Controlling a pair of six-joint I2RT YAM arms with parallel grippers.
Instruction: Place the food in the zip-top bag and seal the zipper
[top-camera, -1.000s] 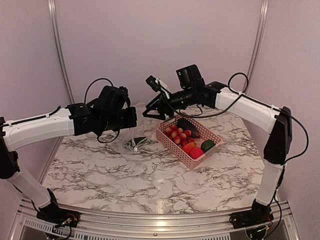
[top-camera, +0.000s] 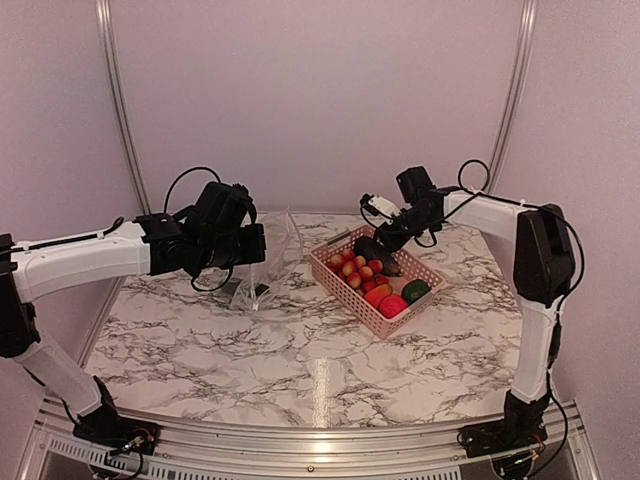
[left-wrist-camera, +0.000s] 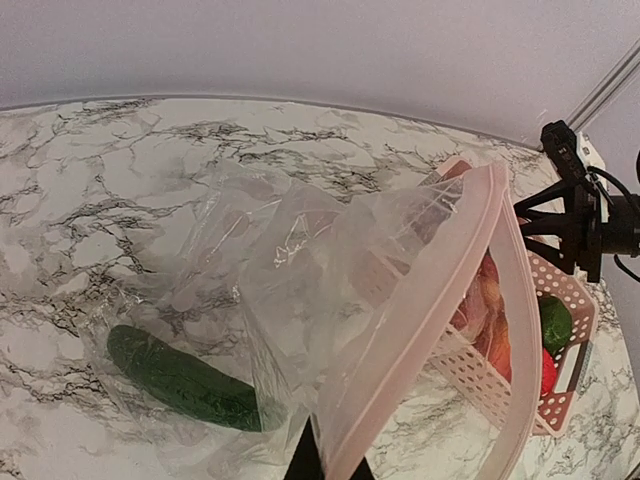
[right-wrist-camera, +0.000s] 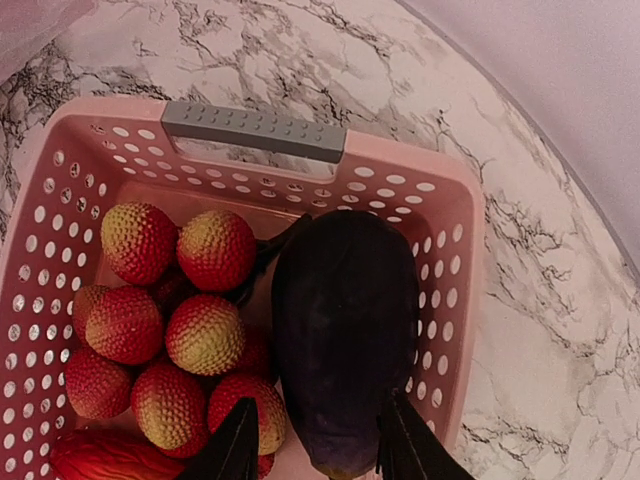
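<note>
In the left wrist view the clear zip top bag (left-wrist-camera: 300, 260) stands with its mouth spread, a dark green cucumber (left-wrist-camera: 190, 380) lying inside. My left gripper is shut on the bag's pale rim. Over the pink basket (right-wrist-camera: 465, 300), my right gripper is part open, its fingers (right-wrist-camera: 238, 440) apart above the near end of a dark eggplant (right-wrist-camera: 345, 300). Nothing is held there. Several red-yellow round fruits (right-wrist-camera: 205, 335) lie to the eggplant's left, close to the left finger.
A red pepper (right-wrist-camera: 110, 458) lies near the fruits. At the basket's near end are an avocado (top-camera: 415, 290) and a red fruit (top-camera: 392, 306). The front of the marble table (top-camera: 250, 370) is clear. The bag stands just left of the basket.
My right gripper has gone from beside the bag to the eggplant at the basket's far side. The left gripper shifted slightly left with the bag.
</note>
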